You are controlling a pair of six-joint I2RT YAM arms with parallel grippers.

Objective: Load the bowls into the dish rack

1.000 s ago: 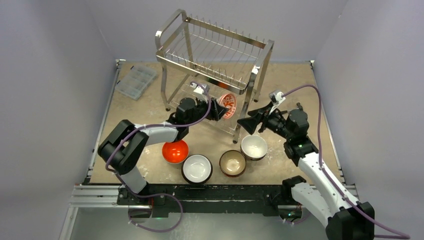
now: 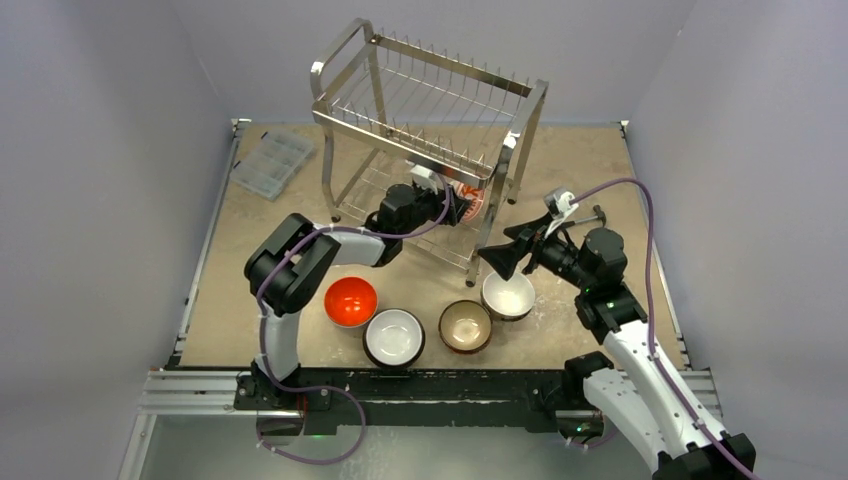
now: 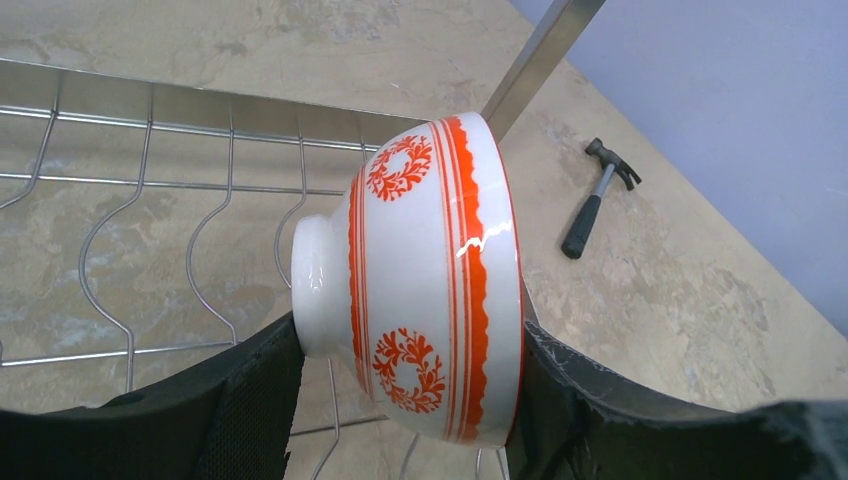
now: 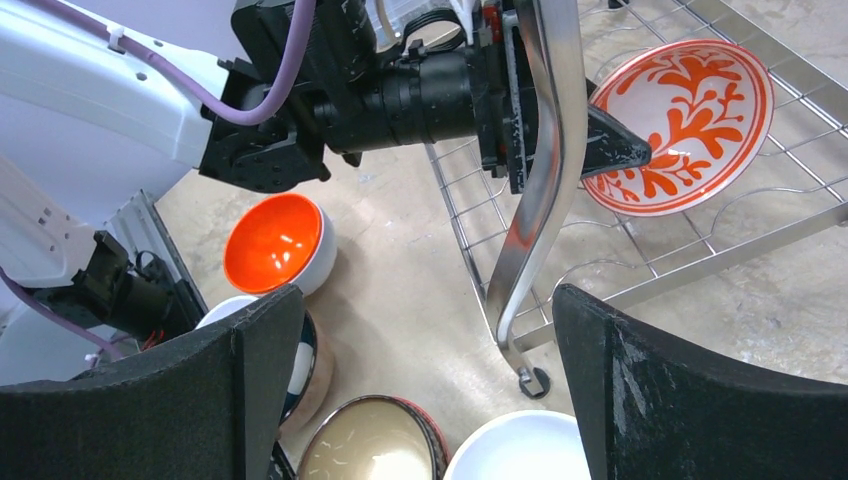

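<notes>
A white bowl with orange patterns [image 3: 430, 270] is tilted on its side over the rack's lower wire shelf [image 3: 140, 183], between the fingers of my left gripper; whether they grip it cannot be told. The right wrist view shows its patterned inside [image 4: 680, 125]. My right gripper [image 2: 520, 245] stands open and empty beside the rack's right front leg [image 4: 540, 180]. An orange bowl [image 2: 350, 298], a white dark-rimmed bowl [image 2: 394, 338], a beige bowl [image 2: 465, 325] and a white bowl [image 2: 508, 295] stand along the table's front.
The two-tier steel rack [image 2: 430, 60] fills the back middle. A clear compartment box [image 2: 271, 163] lies at the back left, a hammer [image 3: 590, 205] at the right behind my right gripper. The table's left part is mostly clear.
My left gripper and the patterned bowl have moved rightward and deeper into the rack's lower tier. The right arm has shifted slightly.
</notes>
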